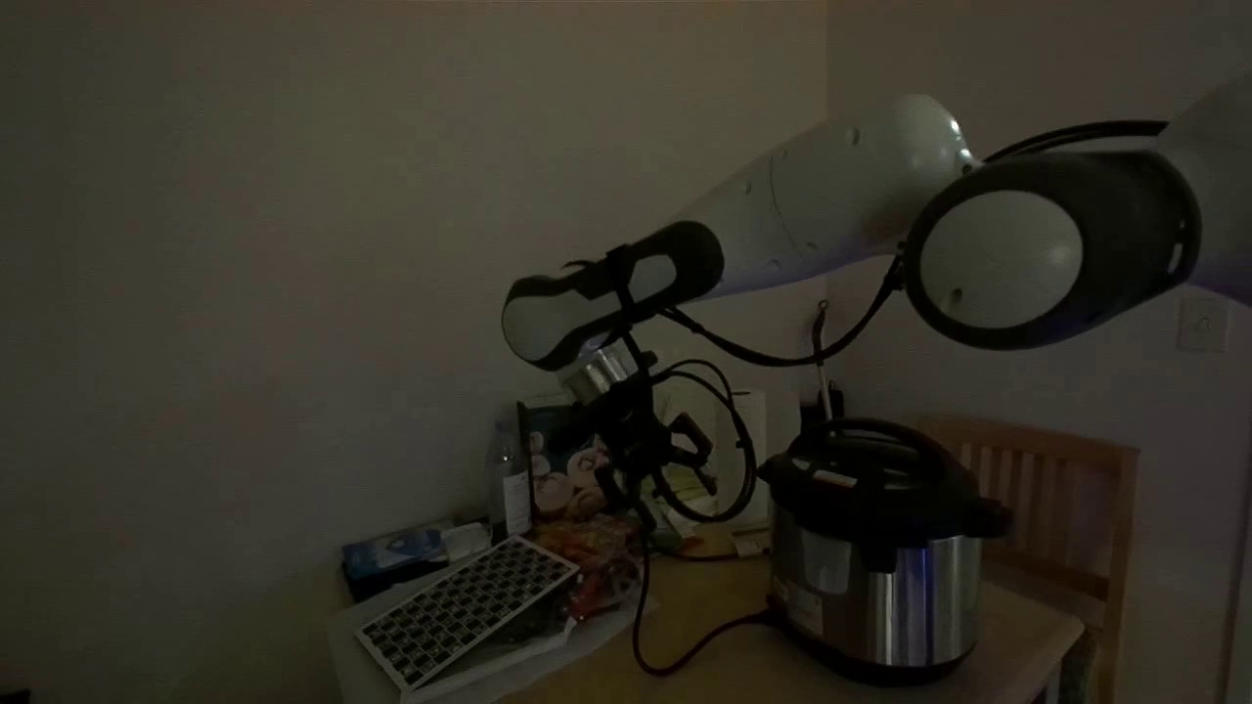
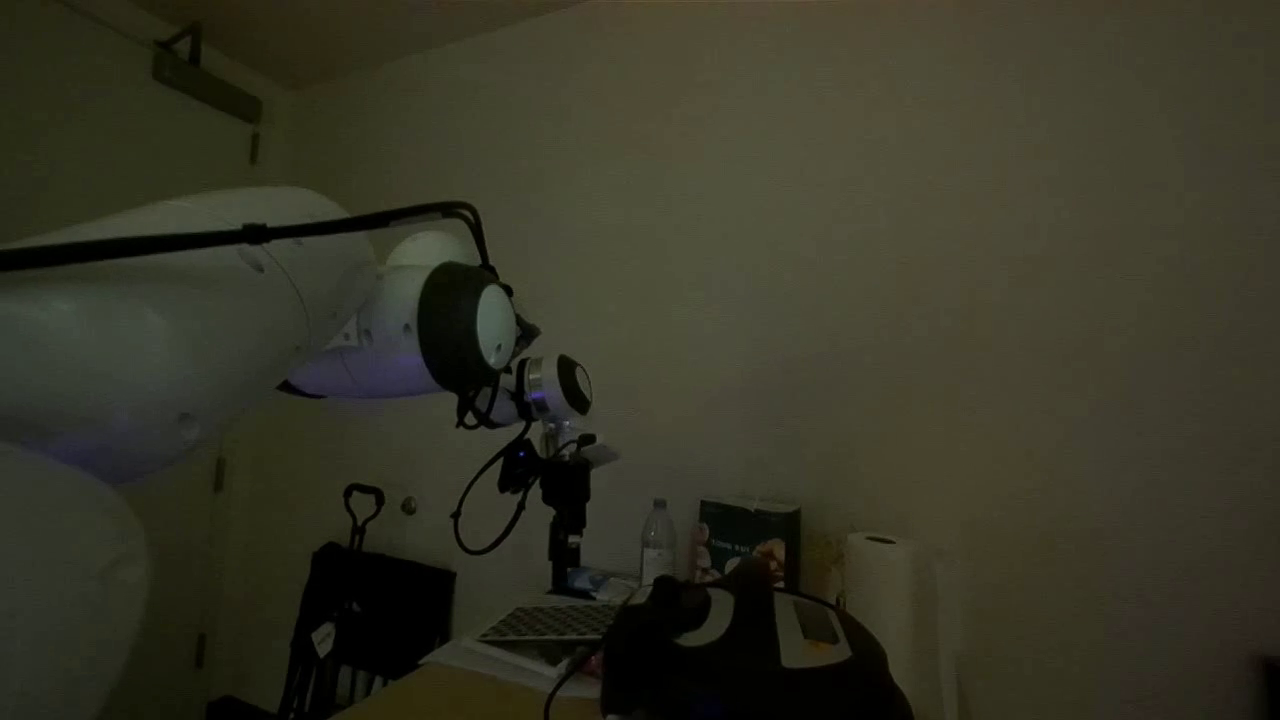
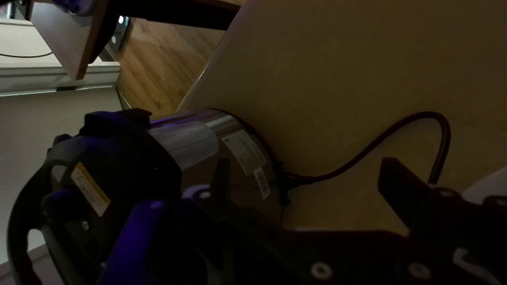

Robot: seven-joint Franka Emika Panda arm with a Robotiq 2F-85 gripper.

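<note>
My gripper is open, its two dark fingers wide apart with only tabletop and part of the cooker seen beyond them. In exterior view 1 the gripper (image 1: 663, 487) hangs above the table, left of a pressure cooker (image 1: 874, 587) with a black lid and steel body. The cooker's lid (image 3: 109, 166) and labelled side fill the left of the wrist view. From its base a black power cord (image 3: 380, 145) curves over the table, passing beyond the gripper. Nothing is touching the fingers as far as I can see.
A white-framed grid panel (image 1: 467, 610) leans over cluttered packets at the table's left. Behind stand a clear bottle (image 1: 511, 487), a printed box (image 2: 746, 540) and a paper towel roll (image 2: 878, 612). Bare tabletop (image 3: 332, 71) lies beside the cooker; a wooden chair (image 1: 1056, 505) stands behind it.
</note>
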